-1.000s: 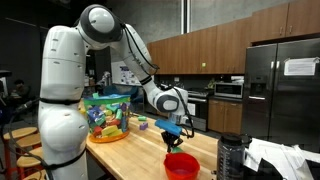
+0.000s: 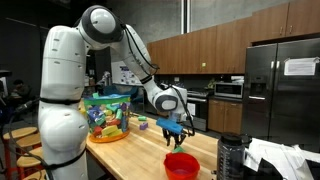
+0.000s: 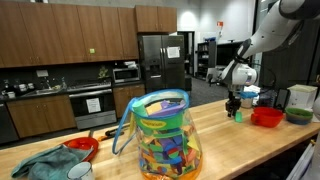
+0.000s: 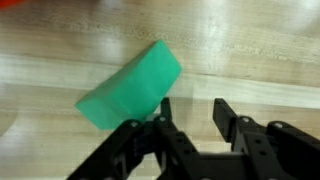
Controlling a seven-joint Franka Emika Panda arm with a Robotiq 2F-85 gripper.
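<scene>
A green block [image 4: 130, 88] lies on the wooden table, just left of my gripper in the wrist view. Its lower right side comes close to the left finger; whether they touch I cannot tell. Bare wood shows in the gap between the fingers, so the gripper is partly open and holds nothing. In the second exterior view the green block [image 3: 238, 117] is small, beneath the arm's end and beside a red bowl [image 3: 267, 117]. The first exterior view has the gripper low over the table behind the red bowl [image 2: 182, 167].
A large clear container with a blue rim [image 3: 167, 145] holds many colourful pieces on the table. A red tray [image 3: 82, 147] and a grey-blue cloth [image 3: 50, 163] lie at the near left end in the second exterior view. Open wood [image 2: 138, 152] stretches between container and bowl.
The gripper has shifted slightly to the right in the first exterior view. The red bowl stays where it was.
</scene>
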